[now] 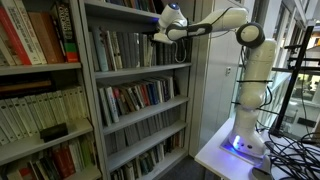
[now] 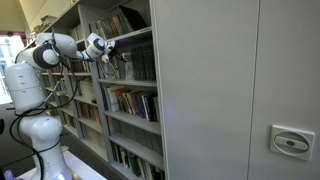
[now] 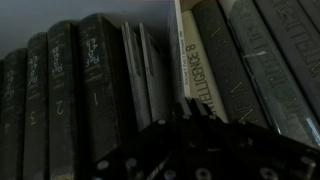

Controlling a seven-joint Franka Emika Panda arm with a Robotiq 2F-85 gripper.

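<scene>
High up at the bookcase, my gripper point(image 1: 159, 38) reaches in front of the upper shelf's books. The wrist view shows the gripper low in the picture, its dark fingers close together and shut. Shadow hides what lies between them. To their left stand thick dark numbered volumes point(image 3: 97, 80) and a few thinner dark books point(image 3: 150, 75). On the right, a pale lettered book point(image 3: 199, 62) leans beside a dark lettered book point(image 3: 232, 65). In exterior view 2 the hand point(image 2: 112, 52) is small against the shelf.
A thin pale-spined book point(image 3: 180, 45) separates the two groups of books. Shelves below hold more rows of books point(image 1: 140, 96). A tall pale panel point(image 2: 205, 100) closes off the bookcase's side. The white table point(image 1: 222, 158) by the arm's base is mostly bare.
</scene>
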